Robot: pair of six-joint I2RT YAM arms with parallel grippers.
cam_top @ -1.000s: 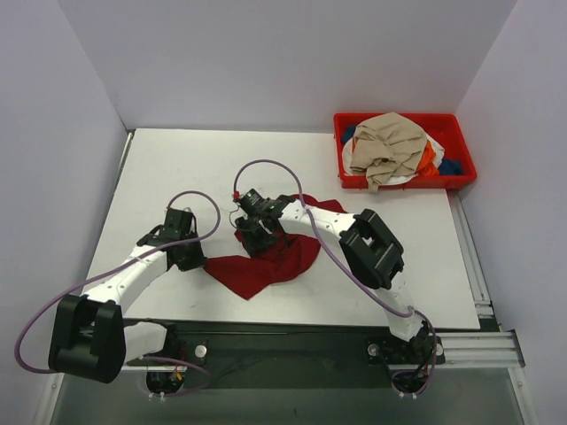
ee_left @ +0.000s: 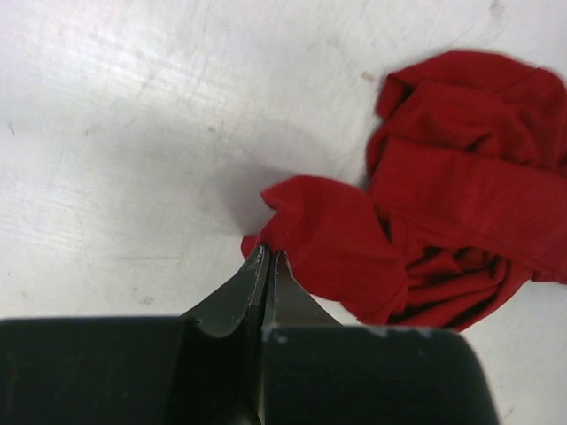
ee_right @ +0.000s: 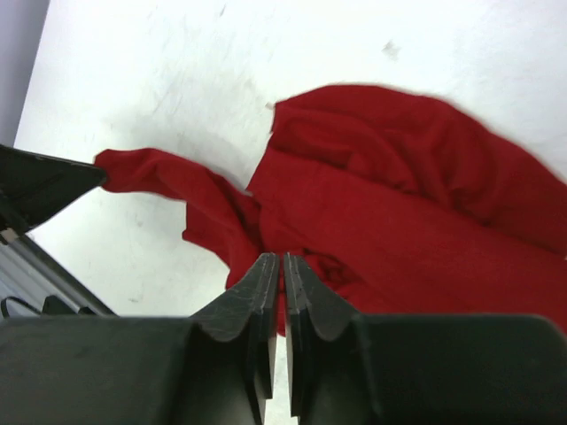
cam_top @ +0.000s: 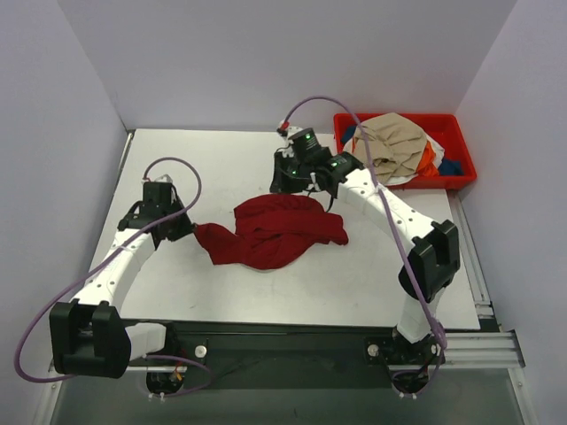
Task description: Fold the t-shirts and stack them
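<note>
A crumpled red T-shirt (cam_top: 276, 228) lies on the middle of the white table, part of its left end lifted toward my left gripper (cam_top: 190, 227). In the left wrist view, that gripper is shut on the red cloth (ee_left: 328, 239). My right gripper (cam_top: 289, 182) hangs above the upper part of the red shirt; in the right wrist view its fingertips (ee_right: 266, 266) stand close together with no cloth clearly held. Whether a small gap is between them is hard to tell.
A red bin (cam_top: 452, 135) with heaped beige, white, orange and blue clothes stands at the back right. The table (cam_top: 168, 288) is bare at the left, back and front.
My right gripper has moved up and toward the back right, away from the shirt's middle. My left gripper has moved back and slightly left, drawing the shirt's left end along.
</note>
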